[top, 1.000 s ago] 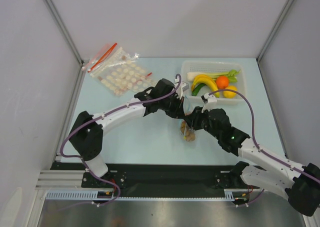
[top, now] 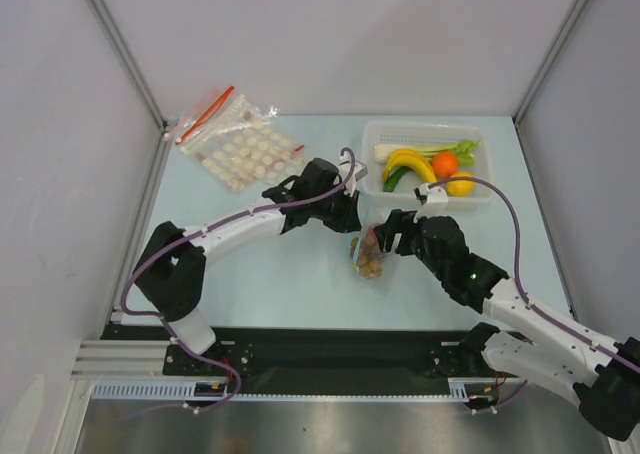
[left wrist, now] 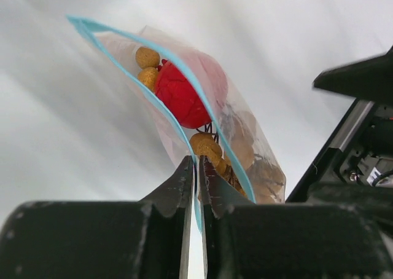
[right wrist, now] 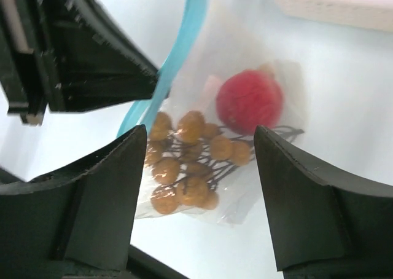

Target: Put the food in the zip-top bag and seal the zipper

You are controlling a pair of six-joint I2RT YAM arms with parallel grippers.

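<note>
A clear zip top bag with a light blue zipper rim (left wrist: 187, 76) holds a red round item (left wrist: 179, 98) and several small brown round pieces (left wrist: 206, 147) on dark stems. Its mouth gapes at one end in the left wrist view. My left gripper is shut, with one blue zipper strip running in between its fingertips. At the bag's other side, my right gripper stands open, its fingers spread apart over the bag and nothing gripped. From above, the bagged food (top: 369, 259) lies just below both grippers.
A white bin (top: 470, 196) with bananas (top: 408, 160), an orange (top: 444, 164) and a lemon (top: 460, 184) stands behind the bag. Another clear bag with a red zipper (top: 205, 115), full of pale round pieces, lies at the back left. The front left of the table is bare.
My right gripper has opened and pulled a little away from the left gripper's tips. The left gripper has shifted slightly left, and the bag with its food has moved a little left too.
</note>
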